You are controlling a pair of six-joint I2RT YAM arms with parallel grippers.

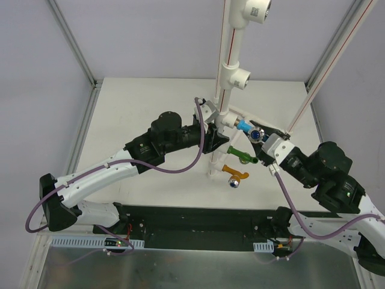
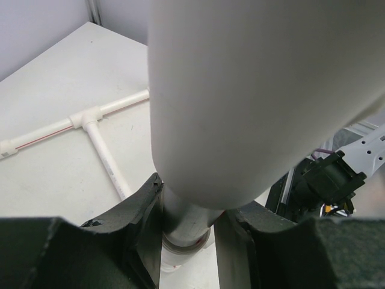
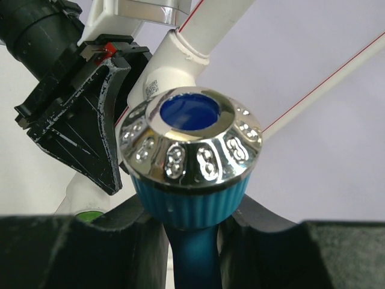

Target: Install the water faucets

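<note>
The white pipe stand (image 1: 225,96) rises in the middle, and my left gripper (image 1: 214,137) has its fingers on both sides of it. In the left wrist view the white pipe (image 2: 186,220) fills the gap between those fingers. My right gripper (image 1: 260,142) is shut on the blue faucet (image 1: 244,126), whose chrome knob (image 3: 192,147) faces the right wrist camera. The faucet's brass end points at a white side outlet (image 1: 228,119); how deep it sits there cannot be told. Lower down, a green faucet (image 1: 240,153) and an orange faucet (image 1: 235,172) stick out from the stand.
White pipes branch across the pale board (image 1: 150,90) behind the stand. Slanting at the right is another long white pipe (image 1: 331,66). Much of the board's left side is clear. A dark strip (image 1: 192,226) runs along the front.
</note>
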